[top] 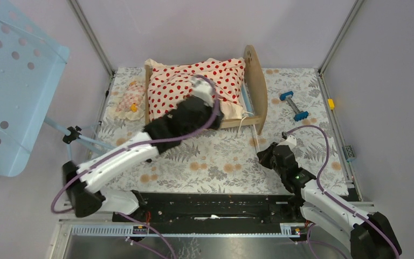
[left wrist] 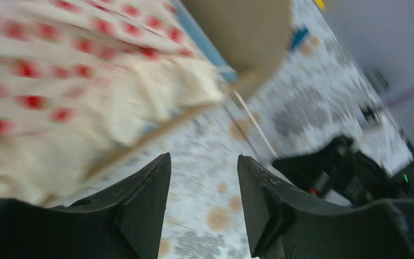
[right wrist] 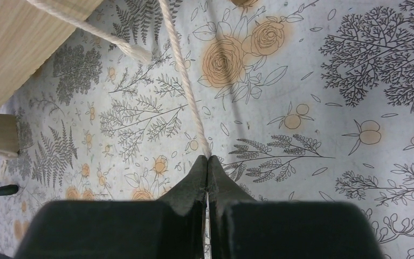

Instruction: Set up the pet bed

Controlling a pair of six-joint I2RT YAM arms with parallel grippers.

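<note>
A wooden bed frame (top: 255, 81) holds a cream cushion with red spots (top: 168, 81). Ties hang from its front right corner. My right gripper is shut on one white tie, drawn toward the front from that corner; the other tie's end (right wrist: 135, 51) lies loose. My left gripper is open above the bed's right front, blurred in motion, nothing between its fingers; in the top view its arm hides part of the cushion.
A blue dumbbell (top: 300, 115) lies right of the bed, a small patterned item (top: 132, 98) to its left. A blue perforated panel on a stand (top: 16, 91) fills the far left. The front middle of the patterned table is mostly clear.
</note>
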